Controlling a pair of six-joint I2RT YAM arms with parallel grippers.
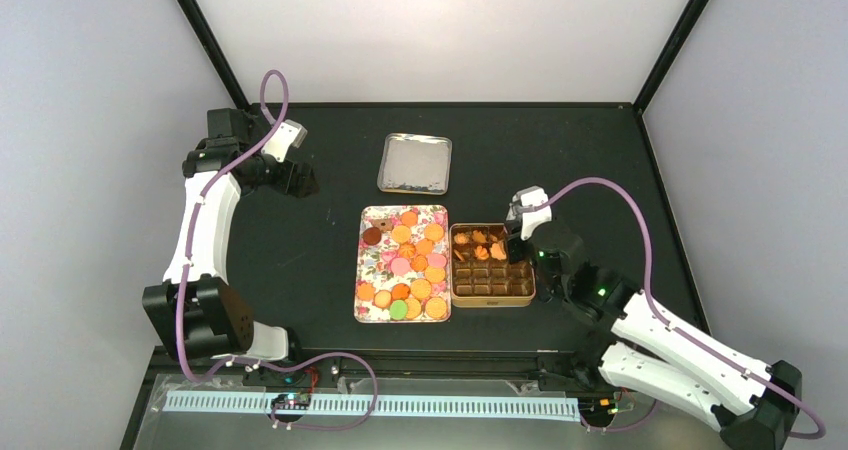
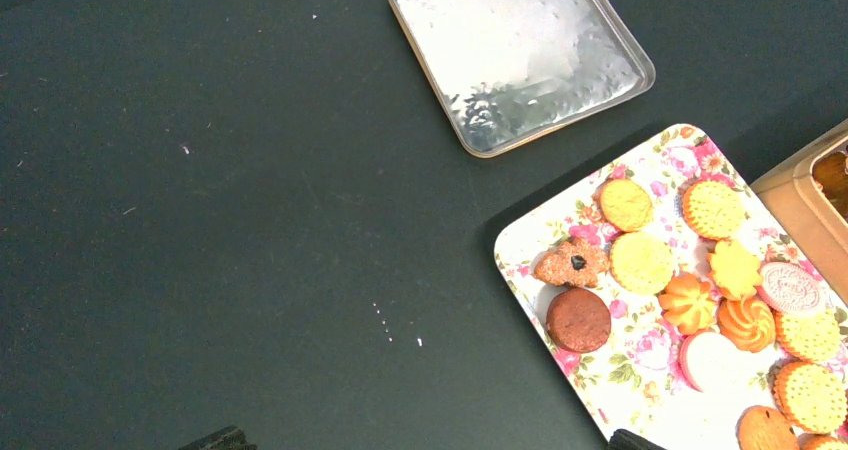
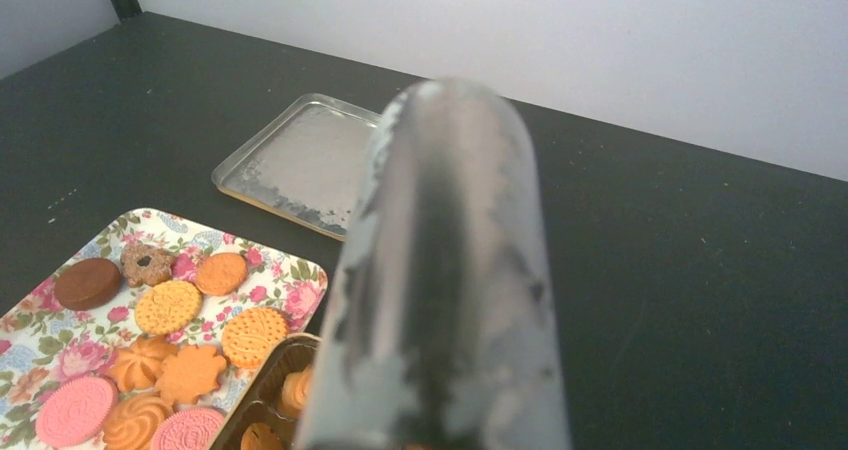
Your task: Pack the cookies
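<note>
A floral tray (image 1: 377, 311) of assorted cookies lies on the black table. Against its right side stands the brown tin (image 1: 500, 301), divided into compartments. Several orange cookies (image 1: 481, 253) sit in the tin's far part, while its near compartments look empty. My right gripper (image 1: 516, 246) is over the tin's far right, close beside an orange cookie (image 1: 498, 251). A blurred grey finger (image 3: 445, 270) fills the middle of the right wrist view and hides what is behind it. Well left of the tray, my left gripper (image 1: 304, 181) stays open, fingertips wide apart and nothing between them.
A silver lid (image 1: 416, 164) rests behind the floral tray, apart from it. Bare table lies between the left arm and the tray, and to the right of the lid. The right arm crosses the table's front right.
</note>
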